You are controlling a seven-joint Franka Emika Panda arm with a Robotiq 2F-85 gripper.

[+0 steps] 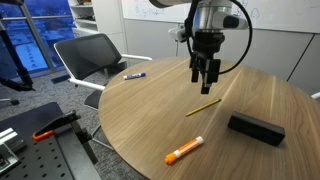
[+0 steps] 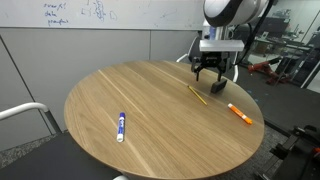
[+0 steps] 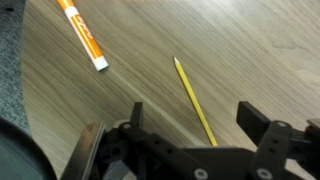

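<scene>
A yellow pencil [image 1: 204,107] lies flat on the round wooden table [image 1: 146,125]. My gripper [image 1: 205,84] is above the table with its fingers pointing down, open and with nothing between them. In the wrist view the pencil [image 3: 195,101] runs into the space between my spread fingertips, and its lower end is hidden by the gripper. An orange marker with a white end [image 1: 184,150] rests nearer the table's front edge. To the right is a black block-shaped eraser [image 1: 257,128]. A blue marker [image 2: 121,127] lies on the far side of the table from the arm.
A black chair [image 1: 88,58] stands against the table's left side. The dark side table [image 1: 45,150] at front left carries an orange-handled item. Most of the wooden tabletop is clear.
</scene>
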